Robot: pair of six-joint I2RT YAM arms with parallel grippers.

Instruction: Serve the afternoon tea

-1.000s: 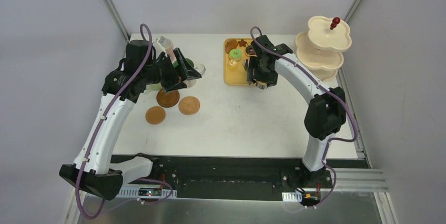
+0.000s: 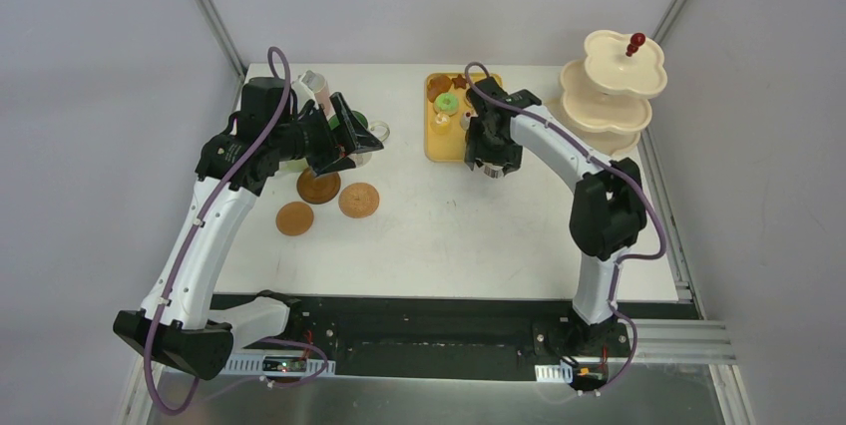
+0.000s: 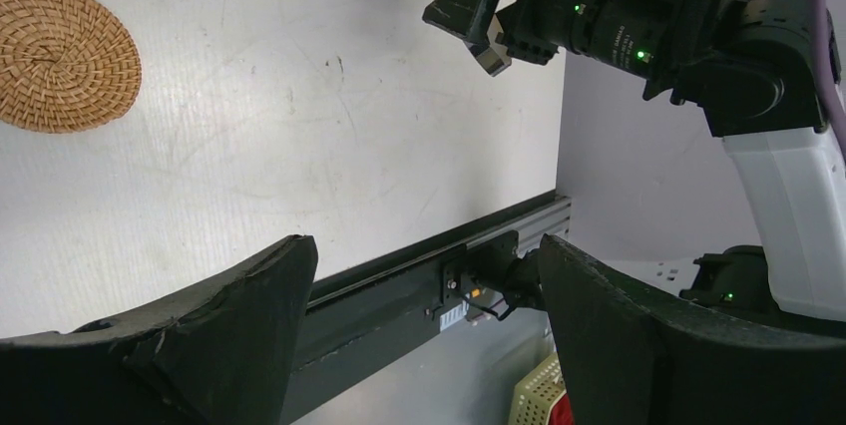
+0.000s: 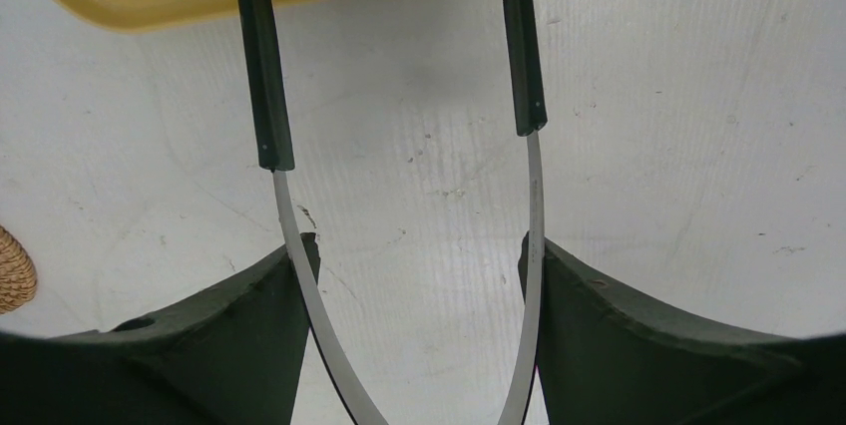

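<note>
In the top view my right gripper (image 2: 492,168) hangs at the right edge of the yellow tray (image 2: 440,154). It is shut on metal tongs (image 4: 536,206), whose dark-tipped arms stand spread apart, with nothing seen between them. The tips' ends run out of the right wrist view. On the tray lie a green ring donut (image 2: 439,103), a pale yellow cake (image 2: 442,124) and a brown pastry (image 2: 438,86); my arm covers part of the rest. A cream tiered stand (image 2: 626,71) rises at the back right. My left gripper is open and empty.
Woven coasters (image 2: 359,201) lie front left of the tray. A glass cup (image 2: 379,132), partly hidden, sits by the left arm, with a pink-and-clear container (image 2: 317,86) behind. Free table (image 2: 469,245) spreads across the middle and front.
My right gripper and forearm have shifted slightly left. The left arm looks still.
</note>
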